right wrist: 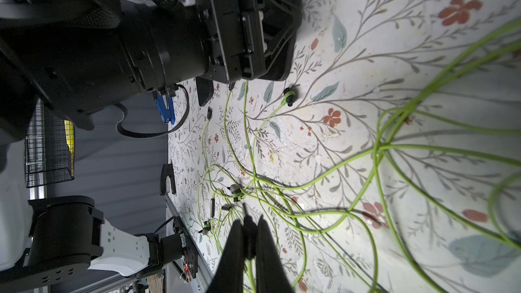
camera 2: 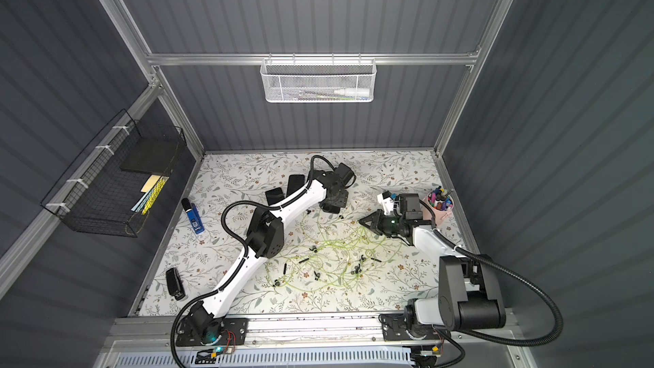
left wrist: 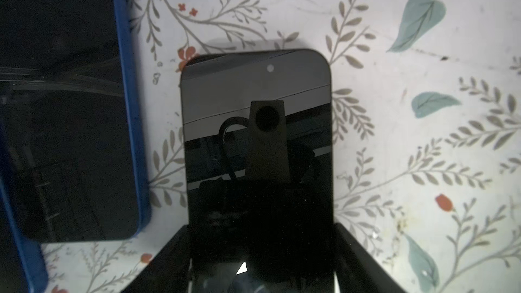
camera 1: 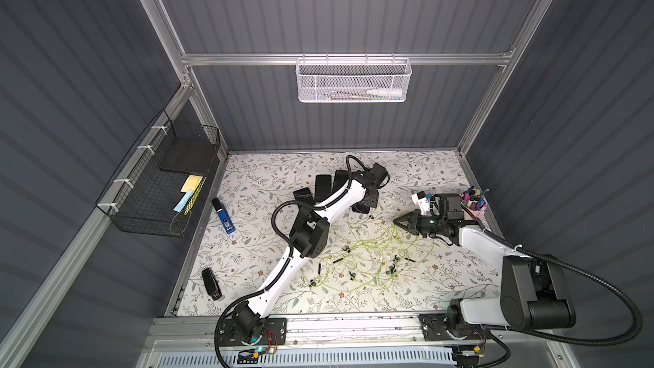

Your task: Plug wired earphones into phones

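Note:
A black phone [left wrist: 260, 162] lies screen up, and my left gripper is shut on it, one finger against each long side. Its lower end is out of the left wrist view. My right gripper is shut on a dark earphone plug [right wrist: 248, 236], whose thin metal tip points away from the fingers; a green cable trails behind. Green earphone cables [right wrist: 336, 217] lie tangled on the table. One black earbud [right wrist: 289, 96] rests near the phone's end. More phones [camera 1: 323, 187] lie left of the held one, including a blue-edged phone [left wrist: 70, 103] close beside it.
Toward the front, several earbuds and plugs [camera 1: 352, 275] lie among the cables. A blue object [camera 1: 223, 216] and a black object [camera 1: 211, 284] sit at the left edge. A pen holder [camera 2: 439, 201] stands behind the right arm. The back right is clear.

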